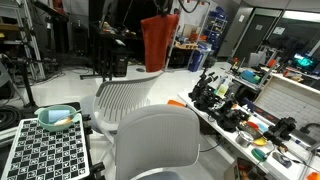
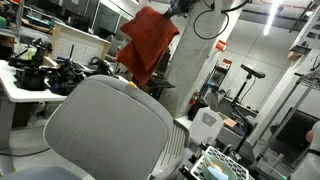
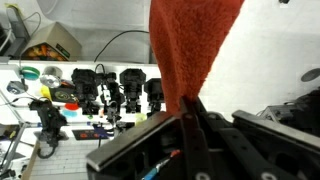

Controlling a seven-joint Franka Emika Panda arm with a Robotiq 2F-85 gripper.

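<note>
A red-orange cloth (image 1: 157, 42) hangs in the air from my gripper, above the grey chair (image 1: 158, 138) and clear of its backrest. In exterior view 2 the cloth (image 2: 146, 44) spreads out just above and behind the chair back (image 2: 108, 122). The wrist view shows the cloth (image 3: 188, 45) running up from my gripper, whose fingers are shut on it. The exact pinch is partly hidden by the dark fingers.
A second light chair (image 1: 122, 96) stands behind the first. At left, a teal bowl (image 1: 58, 117) sits on a black gridded surface (image 1: 45, 152). A white table (image 1: 285, 100) with tools and black devices is at right.
</note>
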